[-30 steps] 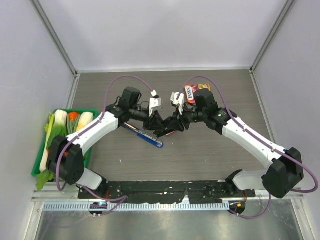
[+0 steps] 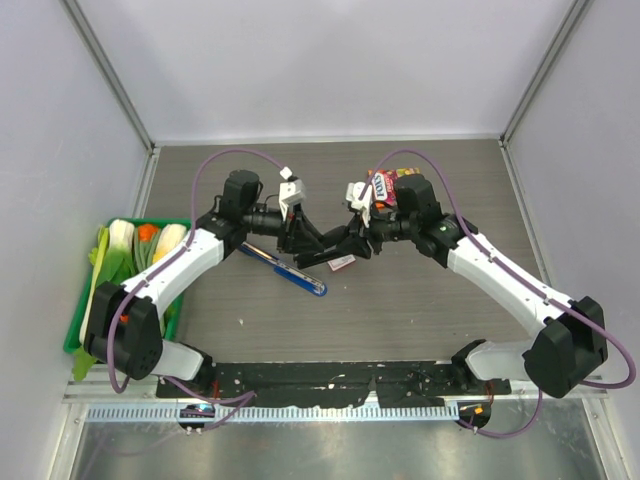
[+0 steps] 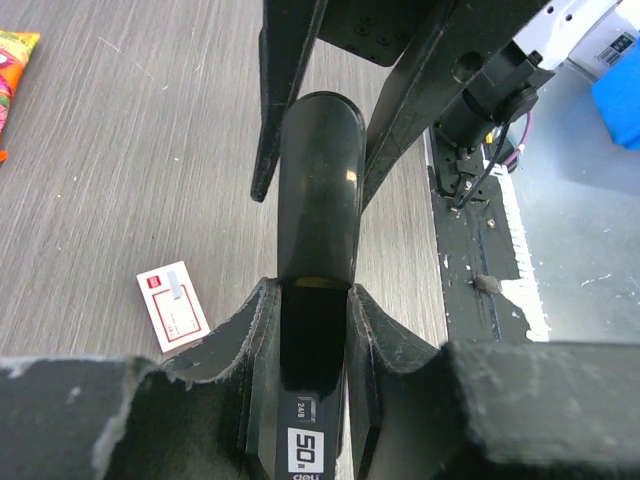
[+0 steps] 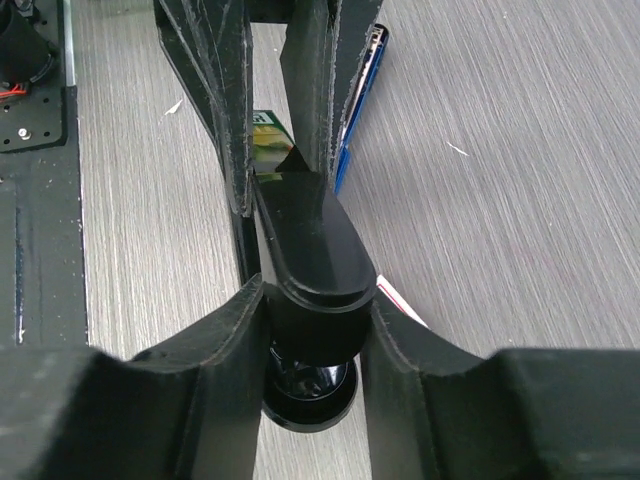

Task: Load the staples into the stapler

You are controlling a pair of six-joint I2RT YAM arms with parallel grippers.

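Note:
A black stapler (image 3: pixel 318 190), labelled 50 at one end, is held in the air by my right gripper over the middle of the table. My right gripper is shut on one end of it. My left gripper has its fingers close around the stapler's other part in the left wrist view; whether they grip it cannot be told. The small white-and-red staple box (image 3: pixel 170 305) lies on the table below.
A red snack bag (image 2: pixel 390 185) lies at the back right. A long blue tool (image 2: pixel 300 280) lies left of centre on the table. A green basket of vegetables (image 2: pixel 80 330) stands at the left edge. The front table area is clear.
My left arm has drawn slightly to the left compared with a second ago, uncovering more of the staple box. The right arm has barely moved.

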